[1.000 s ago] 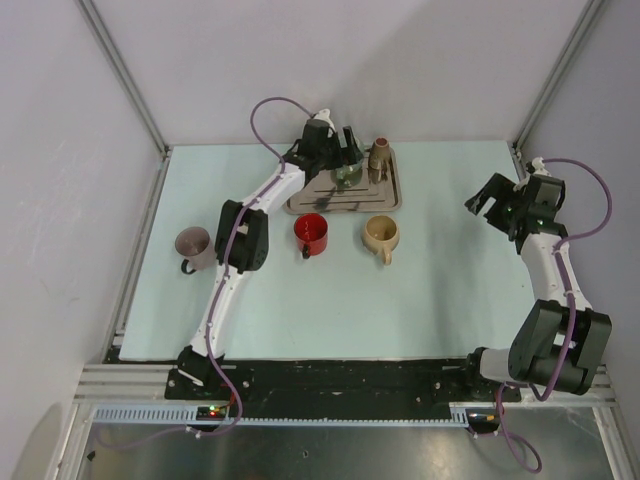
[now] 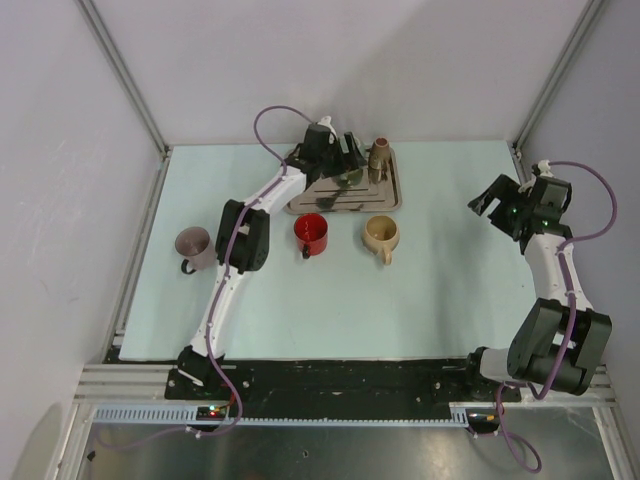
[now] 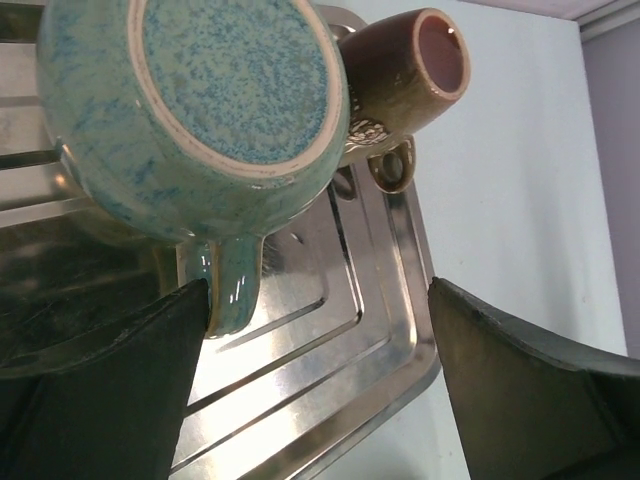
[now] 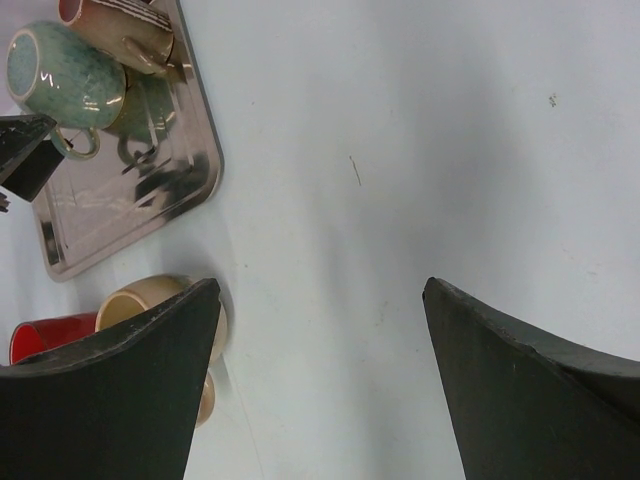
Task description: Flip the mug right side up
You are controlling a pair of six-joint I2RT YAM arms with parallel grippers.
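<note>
In the left wrist view the blue-green mug shows its bottom towards me, upside down over the metal tray. Its handle points back between the fingers of my left gripper, close to the left finger. That gripper is open, and the handle is not clamped. A brown mug, also bottom up, stands just beyond. In the top view the left gripper covers much of the blue-green mug. Far off at the right, my right gripper stands part open over bare table, nothing between its fingers.
In front of the tray stand a red mug and a tan mug, both with openings up. A mauve mug is at the left. Bare table lies right of the tray and across the front.
The left gripper has shifted slightly right and forward over the blue-green mug, which it now covers more. The right gripper has moved very slightly right. The other mugs have stayed put.
</note>
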